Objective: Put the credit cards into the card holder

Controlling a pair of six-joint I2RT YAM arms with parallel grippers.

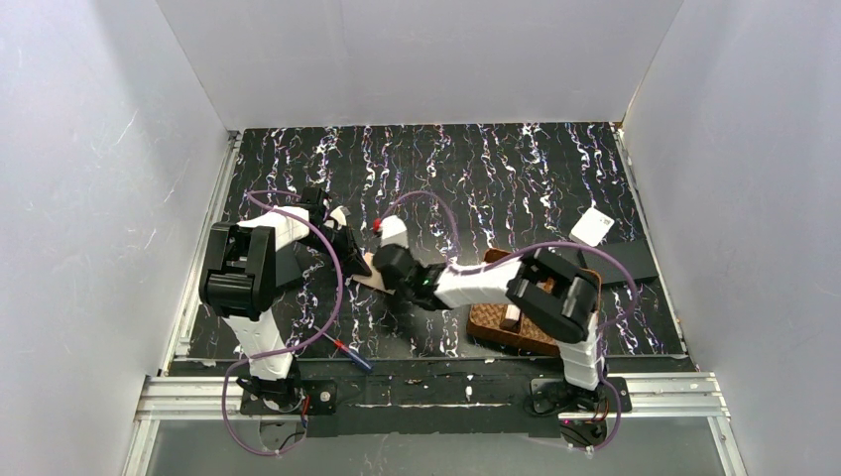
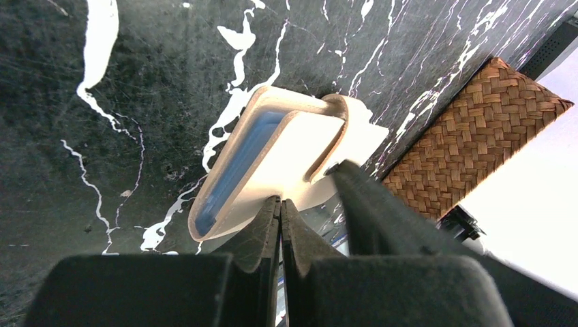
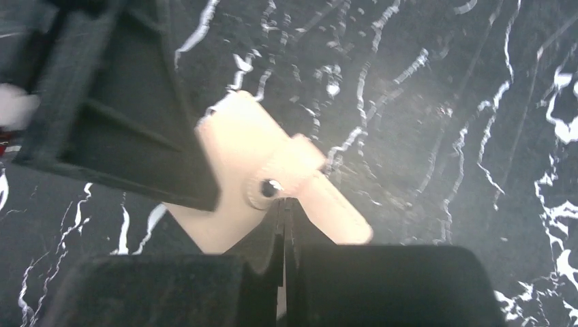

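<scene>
The beige card holder lies at an angle on the marbled table, its blue-lined opening parted in the left wrist view. My left gripper is shut, its tips against the holder's outer face. In the right wrist view my right gripper is shut with nothing between its fingers. Just beyond its tips lies the snap strap with a dark stud, outside the fingers and blurred. One dark right finger is close to the strap in the left wrist view. I cannot make out the credit cards.
A woven basket with compartments stands under the right forearm. A screwdriver lies near the front edge. At the right are a white flat object and a dark box. The back of the table is clear.
</scene>
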